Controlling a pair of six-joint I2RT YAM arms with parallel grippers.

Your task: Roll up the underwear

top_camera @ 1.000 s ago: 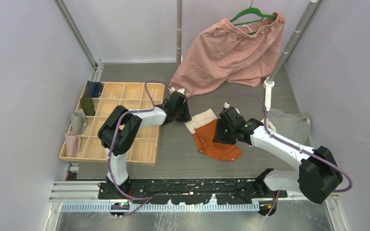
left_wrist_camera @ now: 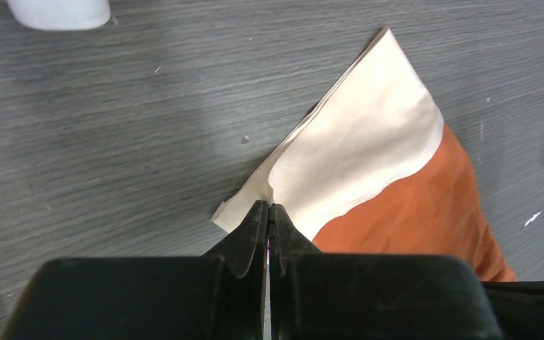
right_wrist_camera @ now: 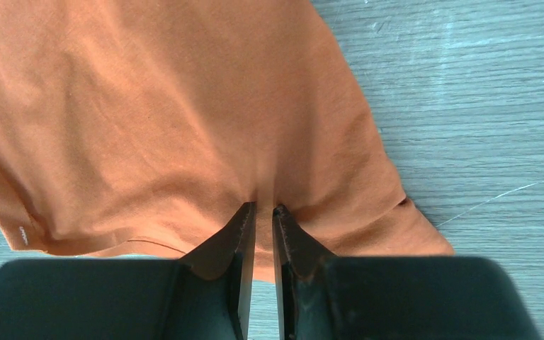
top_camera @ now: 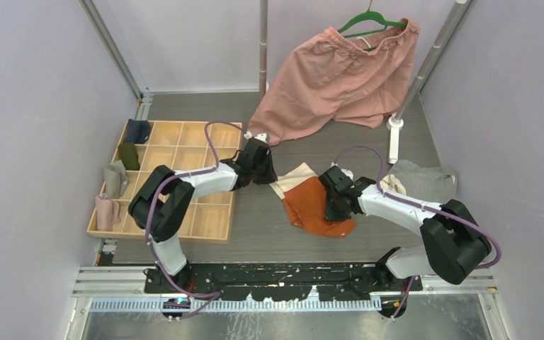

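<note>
Orange underwear (top_camera: 304, 205) with a cream waistband (top_camera: 294, 177) lies flat on the grey floor, its band toward the upper left. My left gripper is shut at the band's left end, over the cream cloth; whether any cloth is between its tips cannot be told. My right gripper is part open, its fingertips low at the lower part of the orange cloth (right_wrist_camera: 184, 120), a narrow gap between them. The cloth's lower edge is creased and partly folded.
A wooden divided box (top_camera: 205, 219) with rolled cloths stands at the left. Pink shorts (top_camera: 333, 85) on a green hanger hang at the back. A grey cloth (top_camera: 432, 184) lies at the right, beside a white pole.
My right gripper has moved down and slightly toward the front over the orange cloth. My left arm has shifted slightly left and toward the front. The underwear looks almost unchanged.
</note>
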